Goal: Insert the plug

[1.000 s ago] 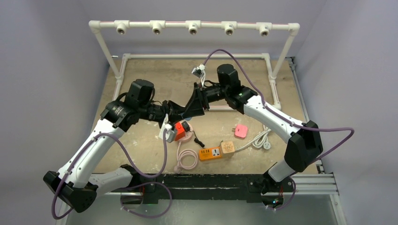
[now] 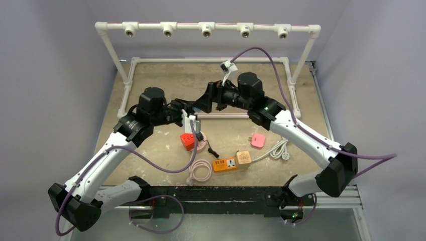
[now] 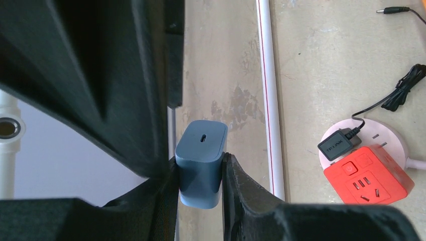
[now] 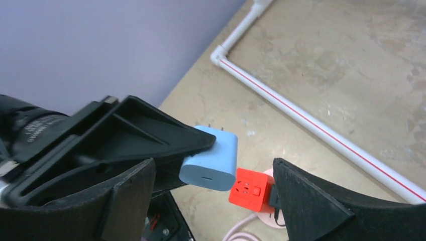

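In the left wrist view a blue-grey plug adapter sits between the fingers of my left gripper, which is shut on it. My right gripper's dark body fills the upper left there. In the right wrist view my right gripper is open, its fingertips either side of the blue adapter and apart from it. Below are a red socket cube and a pink round power strip with a black adapter on it. Both grippers meet over the middle in the top view, largely hiding the blue adapter.
An orange power strip, a wooden cube socket, a pink adapter and a coiled white cord lie on the front half. A white pipe frame borders the back half, whose bare board is clear.
Both grippers have shifted toward the back in the top view, the right one also slightly to the right, opening a little more view of its wrist.
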